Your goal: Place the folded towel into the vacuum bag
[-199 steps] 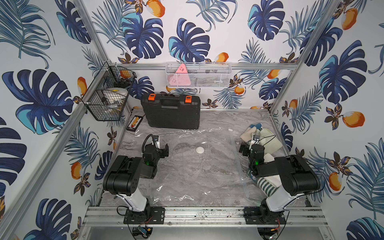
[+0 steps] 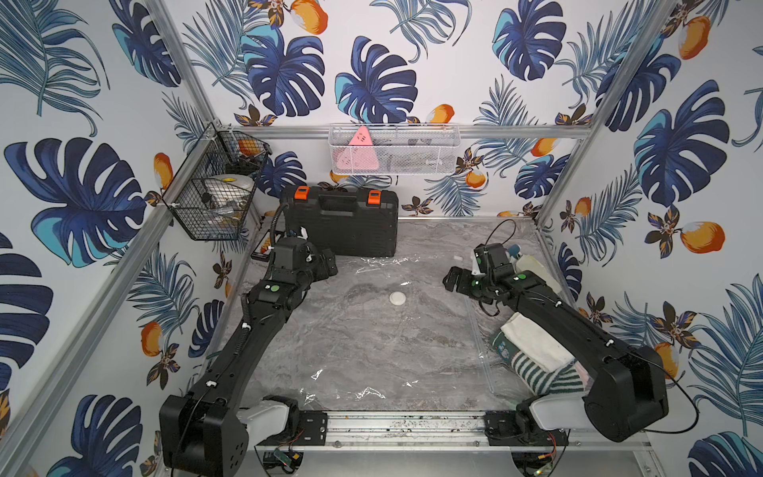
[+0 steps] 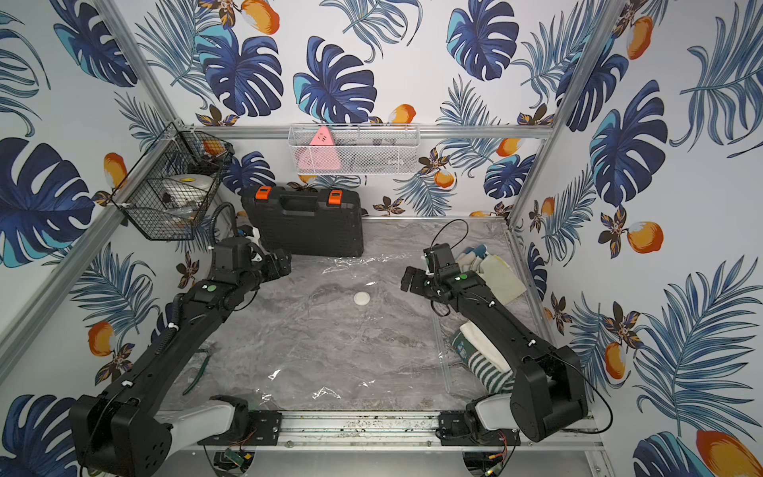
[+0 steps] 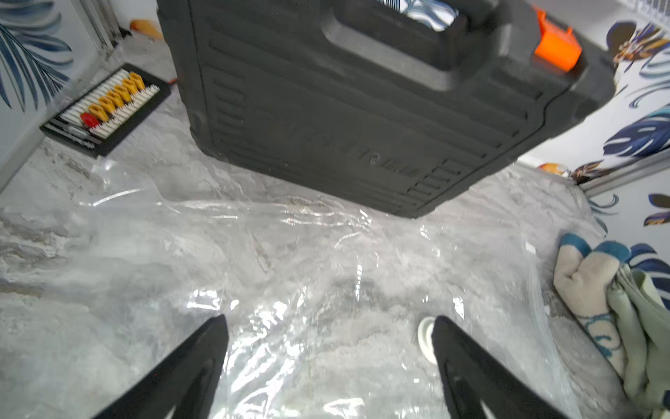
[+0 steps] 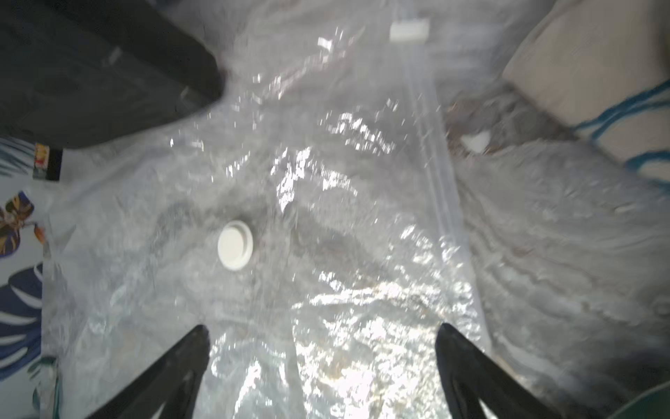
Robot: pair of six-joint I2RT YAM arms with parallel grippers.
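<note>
The clear vacuum bag (image 2: 373, 342) lies flat over the table, glossy and wrinkled, with a round white valve (image 2: 397, 298) near its middle. Folded towels are piled along the right: a white towel (image 2: 536, 340), a green-and-white striped towel (image 2: 548, 377), and behind the right arm a pale green towel (image 3: 500, 278) beside a cream one with blue edging (image 4: 589, 279). My left gripper hovers over the bag's left back part, fingers apart and empty. Over the bag's right side, my right gripper stands open, nothing between its fingers.
A black case (image 2: 341, 226) stands upright against the back wall, close to the left gripper. An abacus-like tray (image 4: 104, 108) lies in the back left corner. Wire baskets hang on the left (image 2: 218, 190) and back (image 2: 397, 151) walls. The middle of the table is otherwise open.
Both arms have stretched out from folded poses toward the back. The towels stay put.
</note>
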